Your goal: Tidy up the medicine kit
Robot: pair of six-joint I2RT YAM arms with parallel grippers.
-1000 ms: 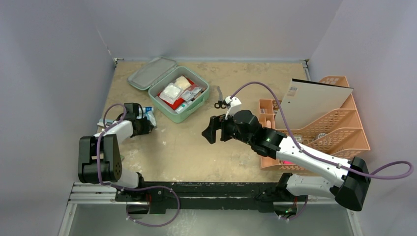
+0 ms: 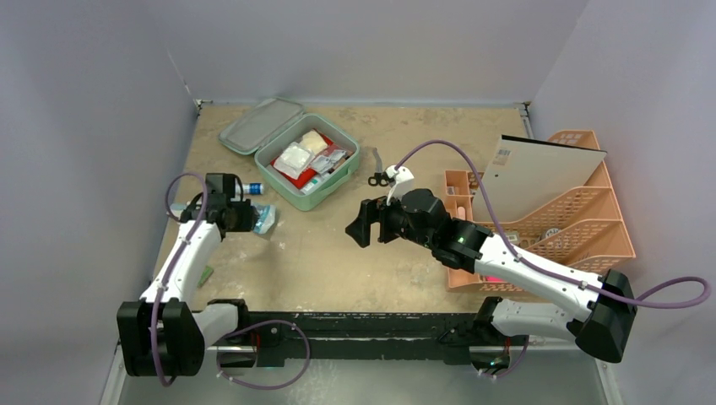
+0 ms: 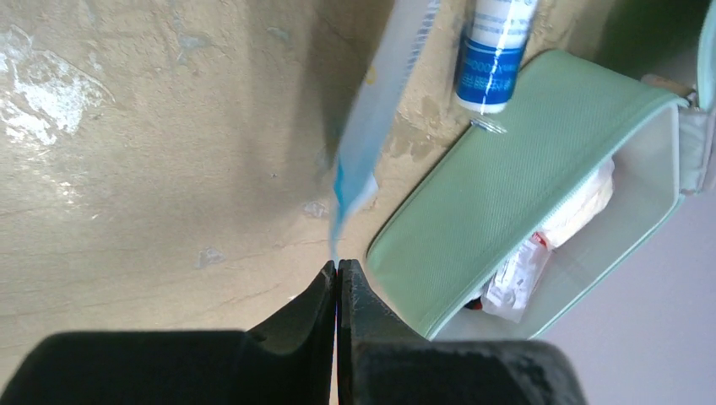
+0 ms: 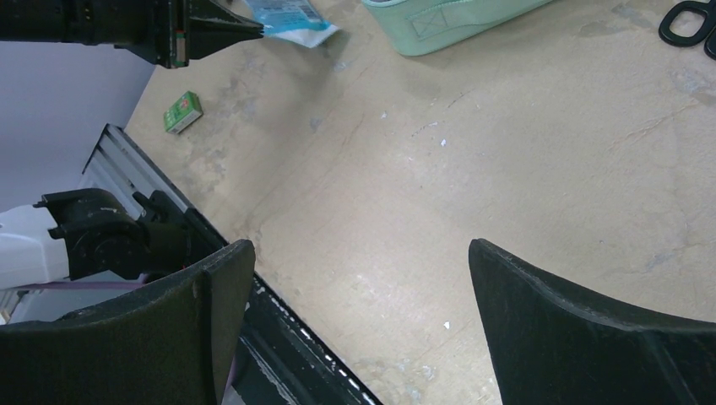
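A pale green medicine case (image 2: pixel 331 187) (image 3: pixel 473 228) stands open at back center, holding packets and a red item. My left gripper (image 2: pixel 252 215) is shut above the table at left; a thin blue-edged clear packet (image 3: pixel 363 143) (image 4: pixel 287 15) extends from its tips, though whether it is pinched between them is unclear. A white bottle with blue label (image 3: pixel 490 67) lies beside the case. My right gripper (image 2: pixel 369 224) stands open over bare table, empty. A small green box (image 4: pixel 182 111) lies at front left.
Black scissors (image 2: pixel 378 179) lie right of the case. An orange organizer (image 2: pixel 591 211) with a white board (image 2: pixel 523 181) fills the right side. The middle and front of the table are otherwise clear.
My left arm has risen and shifted slightly, and more of the blue packet now shows near its gripper. The right arm is unchanged.
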